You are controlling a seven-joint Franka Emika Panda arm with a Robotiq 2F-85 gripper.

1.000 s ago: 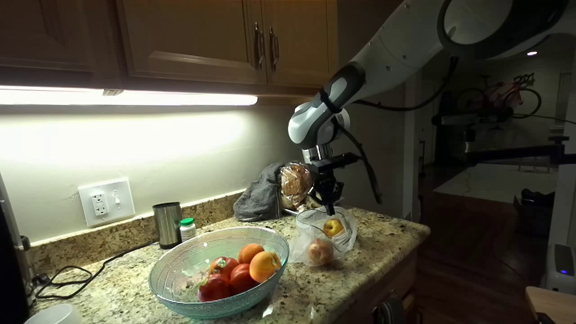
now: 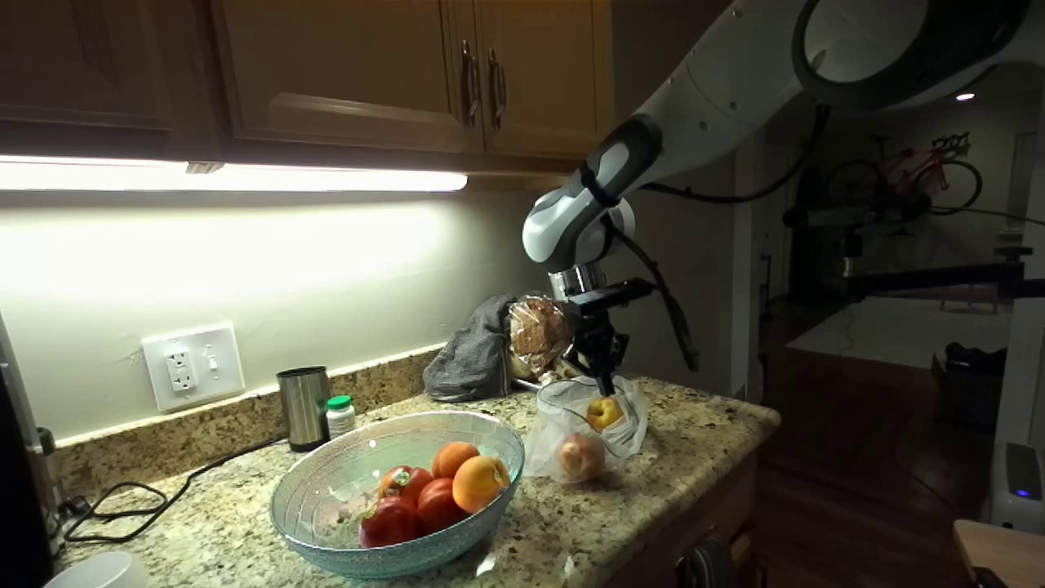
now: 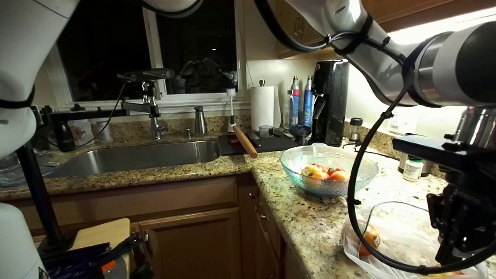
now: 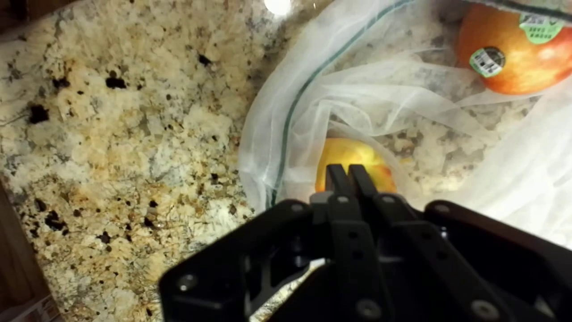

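My gripper is shut over the yellow apple [image 4: 348, 152], its two fingers close side by side with a narrow dark gap. Whatever lies in that gap, a stem perhaps, cannot be made out. The apple is far wider than the closed fingertips and sits beneath them, inside an open white mesh bag [image 4: 262, 155] with a green seam. A second, redder apple [image 4: 515, 48] with stickers lies in the same bag, through whose mesh it shows in exterior view 1. In exterior view 2 the yellow apple is mostly hidden behind a cable and the gripper.
A glass bowl [image 2: 313, 490] holding several red and orange fruits stands on the counter beside the bag. Behind are a metal cup [image 2: 304, 407], a green-capped bottle [image 2: 340, 416], a grey cloth [image 2: 475, 348] and wrapped bread [image 2: 536, 333]. The counter's edge runs close by.
In exterior view 1 my gripper has shifted slightly to the right and turned a little, its tips now nearer the yellow apple. The apples, bag and bowl look unmoved.
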